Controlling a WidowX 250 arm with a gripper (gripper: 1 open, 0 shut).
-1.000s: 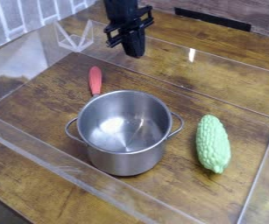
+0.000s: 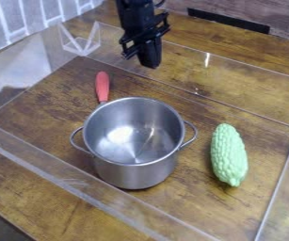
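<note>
My gripper (image 2: 147, 55) is raised at the top of the camera view, above the far part of the wooden surface, and looks shut, with nothing visible between its fingers. Below it to the left lies a red-handled utensil (image 2: 102, 87). A steel pot (image 2: 132, 151) with two side handles stands in the middle, its inside empty. A pale green corn cob (image 2: 229, 155) lies to the right of the pot.
Clear plastic walls (image 2: 28, 167) edge the working area. A grey-and-white brick-patterned surface (image 2: 15, 24) is at the back left. The wooden surface (image 2: 229, 89) at the back right has a dark, flat strip lying on it.
Over the last second my gripper has shifted slightly. The pot, utensil and corn have not moved.
</note>
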